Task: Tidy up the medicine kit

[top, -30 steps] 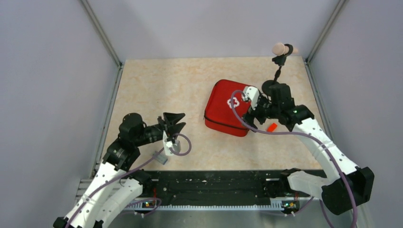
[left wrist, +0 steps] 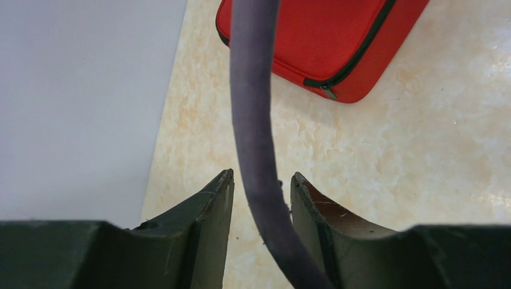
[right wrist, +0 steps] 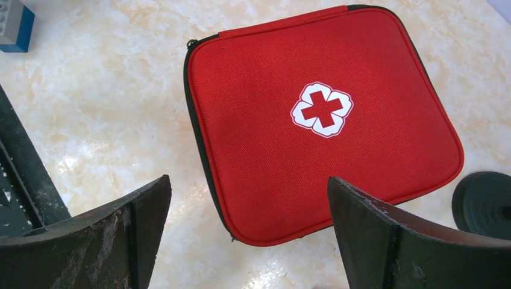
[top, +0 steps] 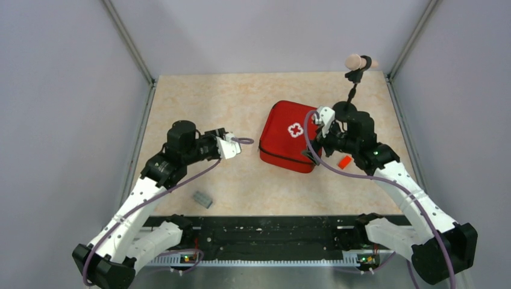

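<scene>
A red zippered medicine kit (top: 289,132) lies closed on the table, its white cross emblem facing up in the right wrist view. To the left of the kit is my left gripper. Its fingers (left wrist: 212,223) stand a narrow gap apart, and a purple cable (left wrist: 250,96) crosses in front, hiding most of that gap; whether anything thin is held there is not visible. Over the kit's near right part hangs my right gripper, open wide, with nothing between its fingers. The kit's contents are hidden.
A round black stand base (right wrist: 485,201) is beside the kit's right side. An orange-red block (top: 344,162) lies near the right arm; a grey brick (top: 203,199) lies at front left. Much of the table's left and middle is free.
My left arm has moved away from the front edge, and its gripper, earlier seen open, has turned and narrowed. The right arm has shifted only slightly. The kit has stayed put.
</scene>
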